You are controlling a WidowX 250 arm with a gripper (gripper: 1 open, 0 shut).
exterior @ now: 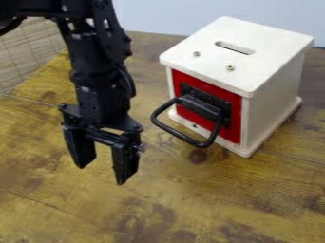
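Note:
My black gripper (101,158) hangs over the wooden table at the left, its two fingers apart with nothing between them. To its right stands a white wooden box (271,100) with a slot in its top and a red front panel (231,132). A black loop handle (178,133) sticks out from that panel towards the lower left, to the right of my gripper and apart from it.
The wooden table (178,204) is clear in front of the box and below my gripper. A woven mat (32,66) is at the far left, and a white wall is at the back.

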